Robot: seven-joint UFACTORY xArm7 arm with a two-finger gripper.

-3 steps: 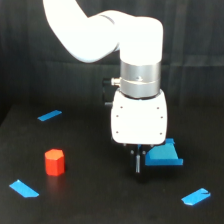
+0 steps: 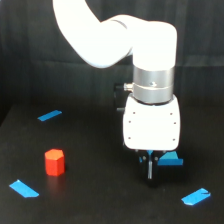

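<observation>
An orange-red block with a hexagonal outline [image 2: 55, 162] stands on the dark table at the left. Toward the right, a blue object [image 2: 172, 159] shows partly from behind the white gripper body; its left part is hidden. My gripper [image 2: 150, 170] points down in front of this blue object, well to the right of the orange-red block. Its dark fingers are small against the black table, so their gap and anything between them cannot be made out. Whether they touch the blue object is unclear too.
Strips of blue tape lie on the table at the back left [image 2: 50, 115], front left [image 2: 24, 188] and front right [image 2: 196, 197]. A dark curtain [image 2: 30, 60] hangs behind. Bare table separates the orange-red block from my gripper.
My arm and gripper have shifted right and slightly lower in the view, now covering more of the blue object. The orange-red block has stayed in place.
</observation>
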